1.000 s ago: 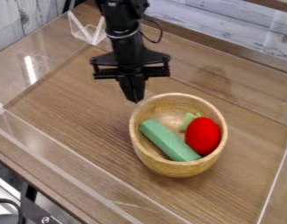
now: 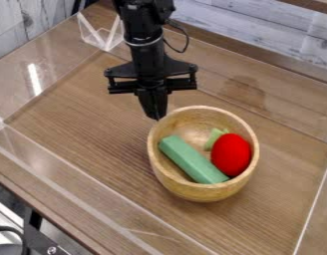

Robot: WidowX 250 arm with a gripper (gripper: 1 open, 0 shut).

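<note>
My black gripper (image 2: 157,106) hangs over the table just above and behind the left rim of a wooden bowl (image 2: 238,190), its narrow tip pointing down. It is shut, with nothing visible at its tip. In the bowl lie a green bar-shaped object (image 2: 191,160) at the left and a red round object (image 2: 230,157) at the right, with a small green piece partly hidden behind the red one.
The wooden table (image 2: 73,139) is clear to the left of the bowl and behind it to the right. White ribbed walls stand at the far upper left. A black cable lies at the lower left corner, beyond the table's edge.
The gripper has shifted very slightly since about a second ago, and is still above the bowl's rear left. The bowl and the objects in it look unchanged.
</note>
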